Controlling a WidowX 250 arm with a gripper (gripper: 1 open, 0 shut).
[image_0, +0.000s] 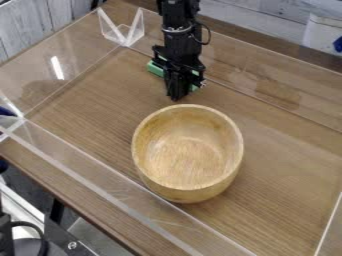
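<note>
My black gripper reaches down from the top centre of the camera view, its tip low beside a small green object on the wooden table. The gripper looks shut; whether anything thin is between its fingers is hidden by the dark body. A large round wooden bowl stands in front of it, apart from the gripper.
A clear plastic container stands at the upper left. A white object is at the top right edge. Dark objects sit at the left edge and lower left. The right side of the table is clear.
</note>
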